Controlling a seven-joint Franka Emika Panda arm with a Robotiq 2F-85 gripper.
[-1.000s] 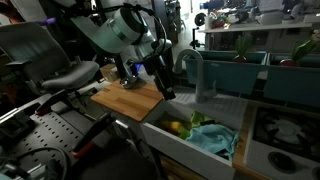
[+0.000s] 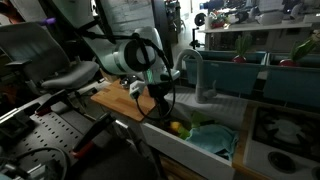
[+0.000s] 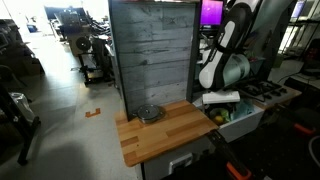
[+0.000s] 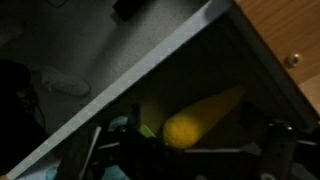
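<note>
My gripper [image 2: 160, 110] is low over the left end of a white open drawer [image 2: 200, 157], its fingers open. In the wrist view a long yellow-orange object [image 4: 200, 118] lies between the spread fingers, with nothing visibly clamped; contact cannot be told. Beside it a bit of green [image 4: 147, 130] shows. A crumpled teal cloth [image 2: 210, 138] fills the right part of the drawer. Yellow items [image 2: 179, 129] lie left of the cloth, partly behind the arm.
Drawer walls stand close round the gripper. A wooden board [image 2: 118, 101] lies on the counter to the left, a faucet [image 2: 200, 70] rises behind, and a stove [image 2: 285, 135] is at the right. The worktop [image 3: 165, 135] is mostly clear.
The arm has swung and come down from above the wooden board's right side to the drawer's left end. The drawer and the cloth look unmoved.
</note>
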